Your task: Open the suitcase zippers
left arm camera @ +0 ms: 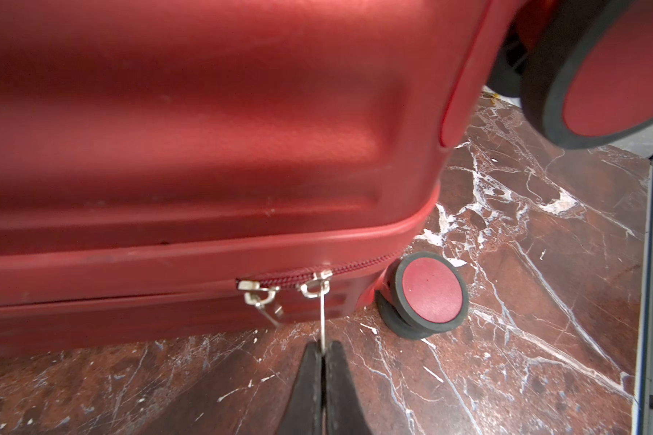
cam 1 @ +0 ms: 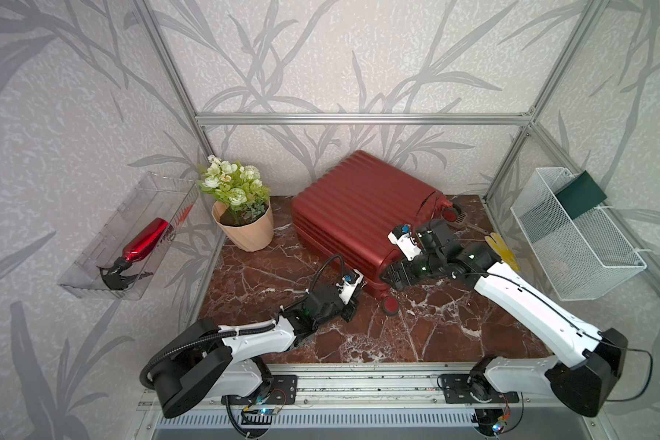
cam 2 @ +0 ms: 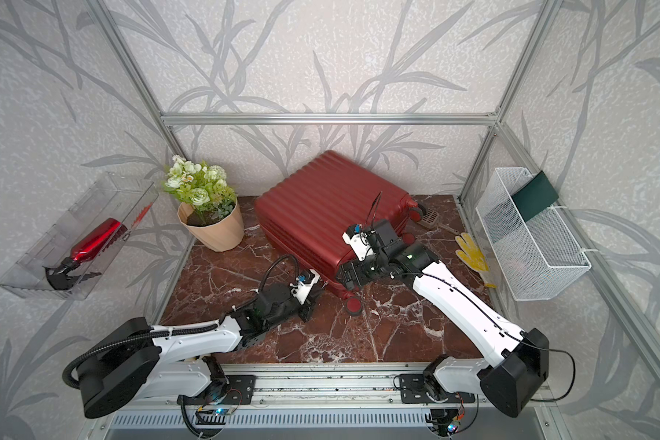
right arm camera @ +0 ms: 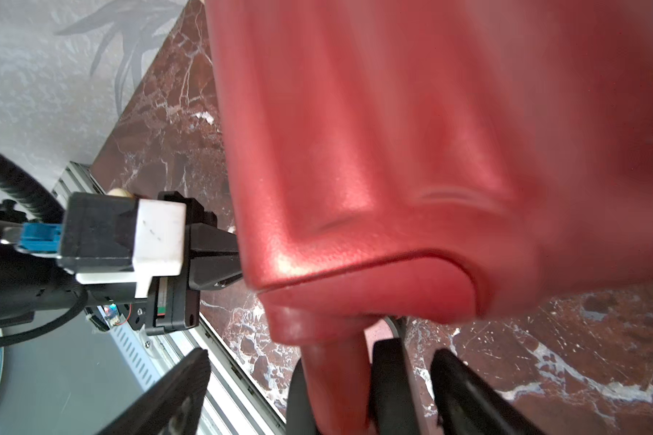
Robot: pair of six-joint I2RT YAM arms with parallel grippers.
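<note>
A red suitcase [cam 1: 359, 205] [cam 2: 322, 205] lies flat on the marble table. In the left wrist view two metal zipper sliders sit on its side zip [left arm camera: 290, 279], near a corner wheel [left arm camera: 429, 290]. My left gripper is shut, with the tip of the long zipper pull [left arm camera: 322, 311] between its fingertips, just in front of the suitcase. My right gripper is open over the suitcase's front right corner, its blurred fingers either side of a wheel housing [right arm camera: 333, 377]. The zip is hidden in the right wrist view.
A flower pot [cam 1: 243, 234] stands back left. A clear basket with a red bottle [cam 1: 143, 240] hangs on the left wall, a white wire basket [cam 1: 579, 260] on the right. A yellow glove [cam 2: 470, 255] lies right of the suitcase. Front left table is mostly clear.
</note>
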